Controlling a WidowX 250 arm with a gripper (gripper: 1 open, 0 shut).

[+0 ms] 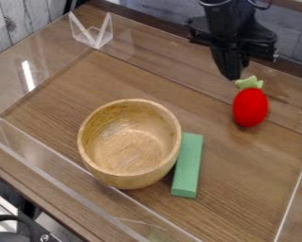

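Note:
My dark gripper (229, 64) hangs at the top right above the wooden table, behind and above a red oval object (251, 107); whether it is open or shut is unclear. A small light-green leafy top is attached to the red object. A wooden bowl (129, 111) sits in the lower middle, with a green bar (187, 165) lying to its right.
A white wire-like object (93, 30) stands at the back left. The table (52, 95) is clear on the left and at the front right. A dark shape (14, 227) is at the lower-left corner.

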